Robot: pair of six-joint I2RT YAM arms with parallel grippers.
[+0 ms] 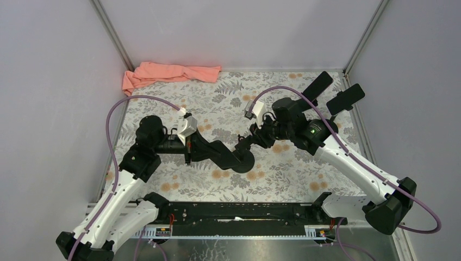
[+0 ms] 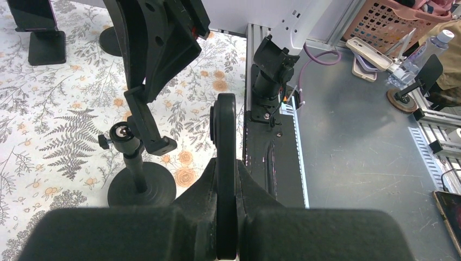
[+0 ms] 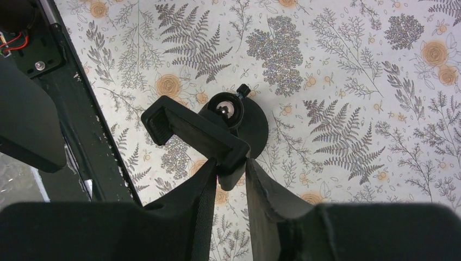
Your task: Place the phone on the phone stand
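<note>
My left gripper [image 1: 193, 147] is shut on a black phone [image 2: 225, 136], seen edge-on in the left wrist view and held out toward the centre. A black phone stand [image 3: 253, 128] with a round base and ball joint stands at the middle of the table, just right of the phone. My right gripper is at the stand's bracket [image 3: 195, 128], its fingertips touching the bracket's end; whether they are clamped on it I cannot tell.
Two other stands holding black devices [image 1: 315, 87] are at the back right. A pink cloth [image 1: 168, 72] lies at the back left. The table's front edge borders a dark rail [image 1: 239, 212].
</note>
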